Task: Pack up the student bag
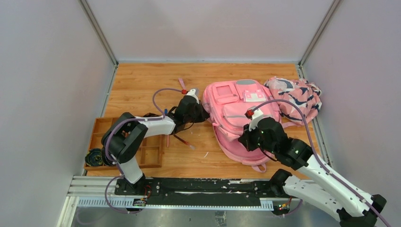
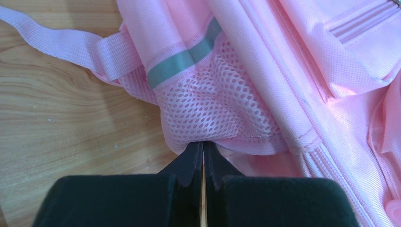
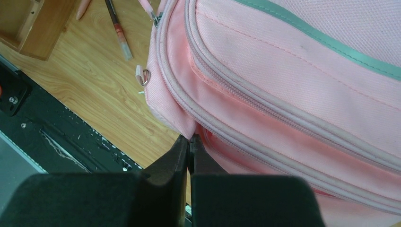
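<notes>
The pink backpack (image 1: 234, 111) lies on the wooden table, its front pockets facing up. At the bag's left side, my left gripper is shut, its tips against the lower edge of the mesh side pocket (image 2: 198, 109); no cloth shows clearly between them. My right gripper is shut on a fold of pink fabric (image 3: 182, 118) by the zipped edge at the bag's near end. Beside that fold the bag gapes a little, and its inside is mostly hidden. In the top view both grippers partly cover the bag's edges.
A wooden compartment tray (image 1: 151, 156) sits at left under the left arm, with a dark coiled item (image 1: 94, 157) at its corner. A pen (image 1: 183, 141) lies near the tray. Right of the bag rests a patterned cloth bundle (image 1: 298, 97). Bare table lies behind.
</notes>
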